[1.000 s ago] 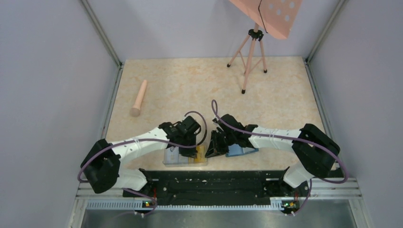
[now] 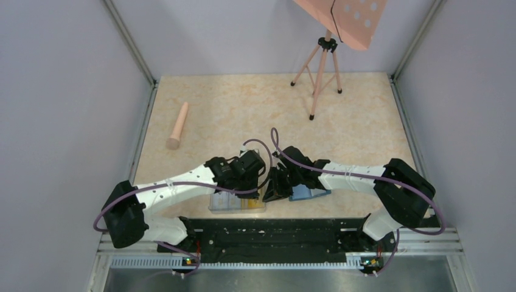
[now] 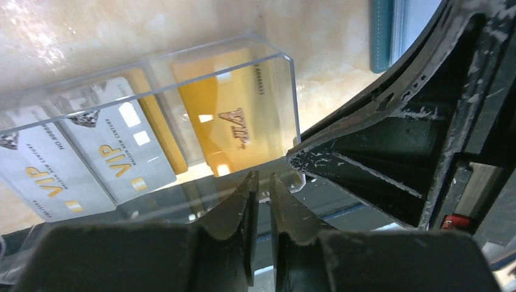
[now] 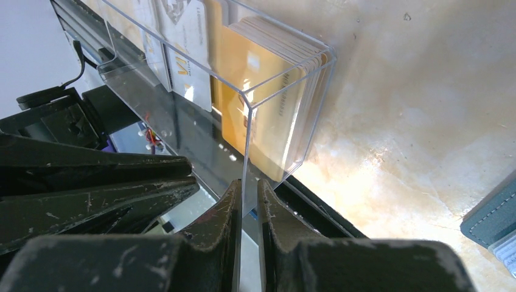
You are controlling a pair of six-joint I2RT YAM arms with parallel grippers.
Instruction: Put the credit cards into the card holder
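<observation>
A clear box [image 2: 238, 210] holds a flat stack of yellow cards [image 3: 228, 125] at its right end and white VIP cards [image 3: 118, 143] further left. My left gripper is over the box near the yellow cards, its fingers slightly parted with nothing seen between them. At the box's right end, my right gripper is shut on the clear wall [image 4: 246, 137]. The blue card holder [image 2: 310, 192] lies right of the box, partly covered by the right arm in the top view; its edge [image 3: 381, 36] shows in the left wrist view.
The two grippers are very close together over the box's right end. A pink tripod [image 2: 322, 64] stands at the back, and a pink cylinder [image 2: 177, 126] lies at the back left. The middle of the table is clear.
My left arm moved a little to the right. The right arm, the box and the holder have stayed in place.
</observation>
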